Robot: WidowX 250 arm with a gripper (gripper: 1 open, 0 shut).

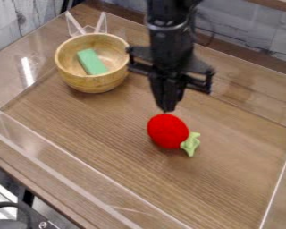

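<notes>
My gripper [170, 88], dark and blurred at its lower end, hangs over the middle of the table, above and slightly behind a red round object [167, 131] with a pale green top at its right. Nothing shows between its fingers; it looks shut. A green block [92, 61] lies in a wooden bowl [104, 79] at the upper left, left of the gripper.
The wooden table [86, 152] is clear in the front and on the right. A raised edge runs along the top right, and dark cables lie at the lower left corner.
</notes>
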